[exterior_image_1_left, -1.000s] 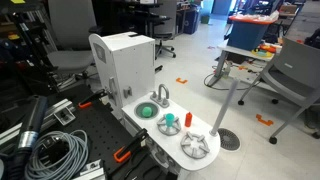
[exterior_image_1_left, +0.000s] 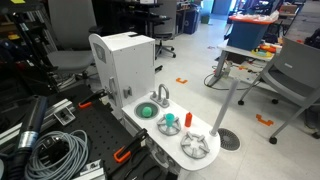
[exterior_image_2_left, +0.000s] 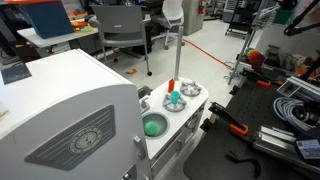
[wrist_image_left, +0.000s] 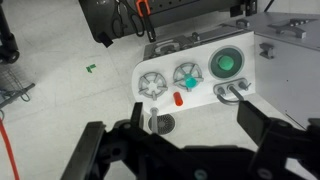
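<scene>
A toy kitchen counter (wrist_image_left: 214, 91) lies below me in the wrist view, white, with a sink and two stove burners. In the sink sits a round green object (wrist_image_left: 225, 63). A small teal object (wrist_image_left: 191, 81) rests on the burner nearer the sink. Beside that burner stands a small red object (wrist_image_left: 178, 99), upright in the exterior views. The other burner (wrist_image_left: 153, 85) is bare. My gripper is open above the counter's edge, its black fingers wide apart with nothing between them.
A grey faucet (exterior_image_1_left: 164, 91) rises beside the sink. A tall white cabinet (exterior_image_1_left: 123, 65) adjoins the counter's sink end. Along the counter's front runs a black table (exterior_image_1_left: 95, 130) with orange clamps (exterior_image_1_left: 130, 149) and coiled cable (exterior_image_1_left: 58, 155). A floor drain (exterior_image_1_left: 229, 139) lies past the burner end.
</scene>
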